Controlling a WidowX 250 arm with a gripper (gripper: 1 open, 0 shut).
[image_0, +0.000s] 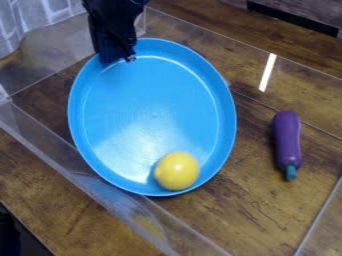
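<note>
My black gripper (115, 48) is at the top left rim of the blue oval tray (147, 110), dark and partly out of frame, so its fingertips are hard to make out. A yellow lemon (177, 170) rests in the lower right part of the tray. To the right of the tray, apart from it, lies a purple eggplant (286, 140) with a teal stem end.
The tray is on a wooden surface (281, 70) with clear plastic edging (160, 227) along the left and bottom. Bare wood shows around the eggplant and at the top right.
</note>
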